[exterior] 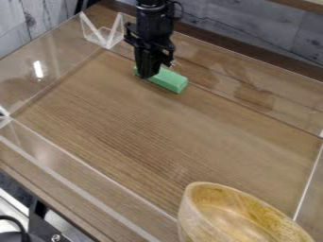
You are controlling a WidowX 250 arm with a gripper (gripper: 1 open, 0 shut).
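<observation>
A black gripper (147, 68) on the arm at the top centre points down at a green rectangular block (169, 82) lying on the wooden table. Its tip is at the left end of the block and partly covers it. The gripper looks shut, and I cannot make out anything held between its fingers; whether it touches the block is not clear.
A large yellow bowl (237, 214) sits at the front right. White bracket-like pieces (101, 30) stand at the back left edge. A grey wall (265, 28) runs behind. The middle and right of the table (151, 142) are otherwise clear.
</observation>
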